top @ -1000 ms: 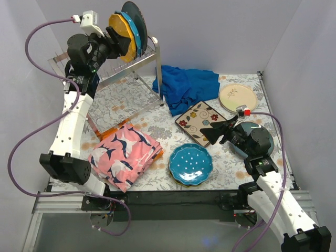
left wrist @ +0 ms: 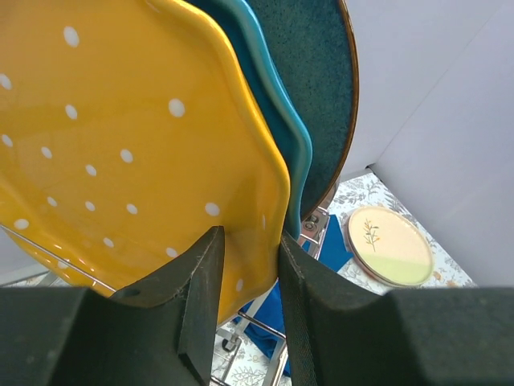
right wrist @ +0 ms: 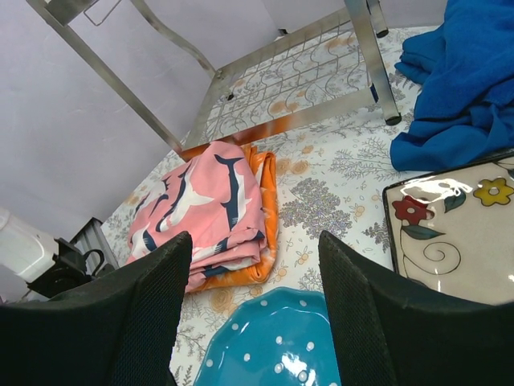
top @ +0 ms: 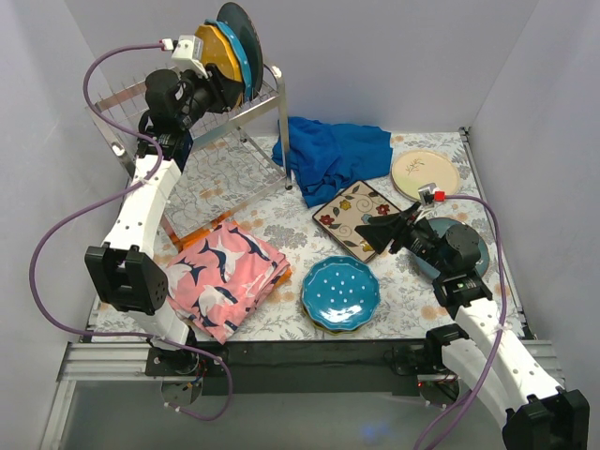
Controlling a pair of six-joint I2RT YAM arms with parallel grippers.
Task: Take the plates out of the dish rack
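In the top view a yellow plate (top: 217, 54), a blue plate (top: 236, 56) and a dark plate (top: 246, 47) stand on edge in the dish rack (top: 255, 111). My left gripper (top: 232, 90) is at the yellow plate's near edge. The left wrist view shows the fingers (left wrist: 202, 293) parted, with the spotted yellow plate's (left wrist: 152, 145) rim between them; firm contact cannot be told. The blue plate (left wrist: 281, 112) and dark plate (left wrist: 321, 88) lean just beyond. Low over the table, my right gripper (top: 368, 241) stands open and empty.
A spotted blue plate (top: 340, 292) lies on the table beside a floral square plate (top: 355, 217). A cream plate (top: 425, 174) is at the back right; another blue plate (top: 482, 253) sits under the right arm. Pink cloth (top: 225, 279) and blue cloth (top: 337, 155) cover other parts.
My left gripper has moved right, bringing its fingers onto the yellow plate's edge. The right arm has shifted only slightly. The plates look unmoved.
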